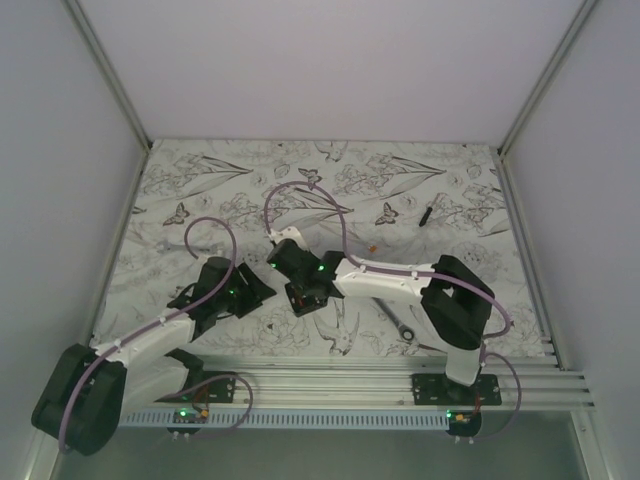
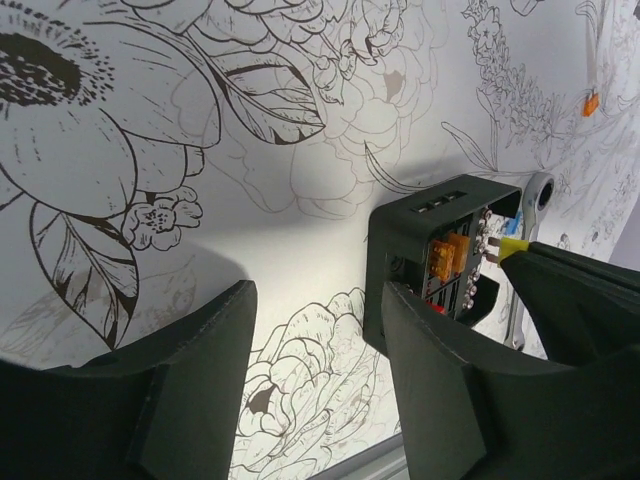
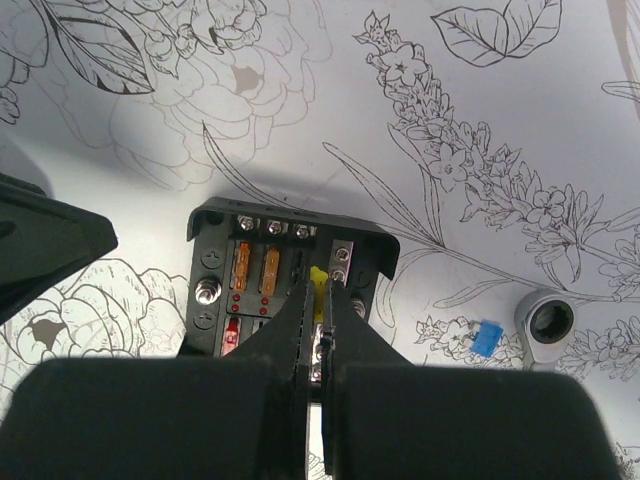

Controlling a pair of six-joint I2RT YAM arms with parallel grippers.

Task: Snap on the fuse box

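Note:
The black fuse box lies on the floral mat, with amber and red fuses inside, as the right wrist view shows (image 3: 210,260). My right gripper is over it, shut, its tips at a yellow piece (image 3: 318,275) among the terminals; whether they pinch it is hard to tell. My left gripper (image 1: 258,285) stands left of the box, part open, with only bare mat between its fingers in the left wrist view.
A small blue piece (image 3: 486,338) and a metal wrench (image 1: 395,322) lie right of the box. A dark tool (image 1: 425,216) lies at back right, an orange piece (image 2: 590,103) nearer. The back edge of the mat is clear.

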